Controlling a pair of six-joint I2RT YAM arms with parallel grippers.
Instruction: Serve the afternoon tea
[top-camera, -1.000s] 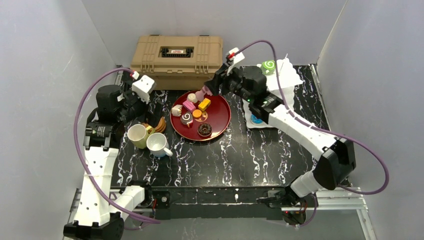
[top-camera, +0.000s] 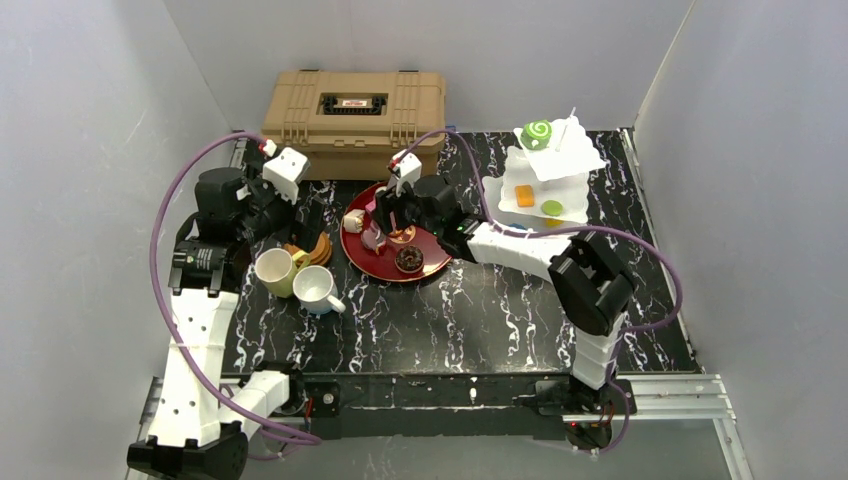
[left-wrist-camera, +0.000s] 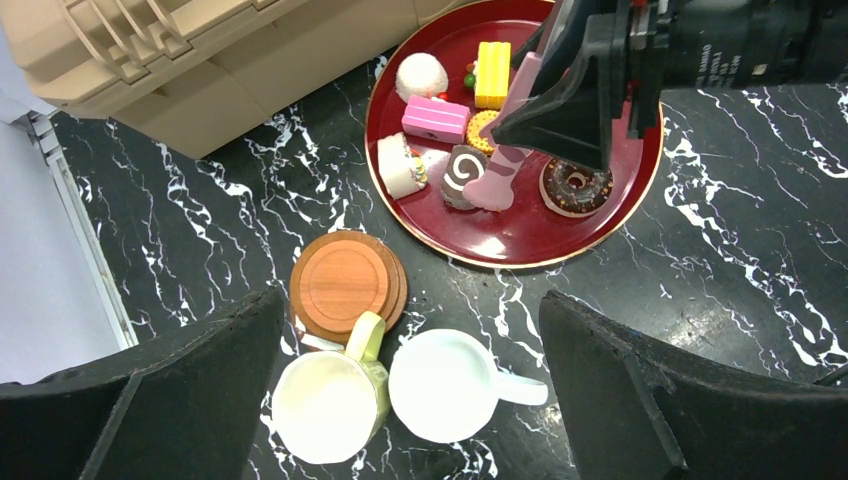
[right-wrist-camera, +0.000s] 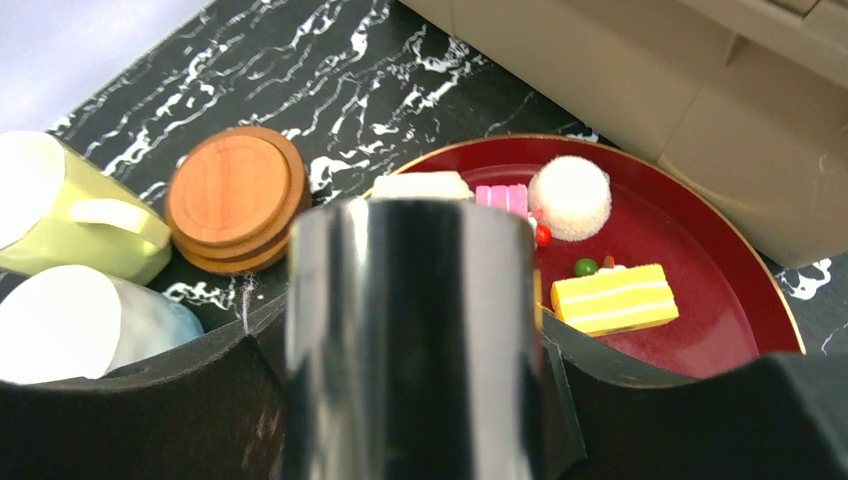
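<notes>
A red plate (left-wrist-camera: 600, 230) holds small cakes: a chocolate donut (left-wrist-camera: 574, 188), a swirl roll (left-wrist-camera: 462, 178), pink (left-wrist-camera: 434, 118) and yellow (right-wrist-camera: 613, 300) blocks, a white ball (right-wrist-camera: 568, 197) and others. My right gripper (top-camera: 385, 210) is over the plate, holding a pink tong-like utensil, its tip at the swirl roll; its shiny surface fills the right wrist view's middle. My left gripper stands open above a green mug (left-wrist-camera: 320, 410), a white cup (left-wrist-camera: 440, 385) and wooden coasters (left-wrist-camera: 343, 280).
A tan case (top-camera: 355, 120) stands behind the plate. At right, white tiered trays (top-camera: 560, 160) carry several sweets. The marble table's front middle is clear.
My right gripper and the pink utensil have moved left and down onto the plate from its back right. The left arm has hardly moved.
</notes>
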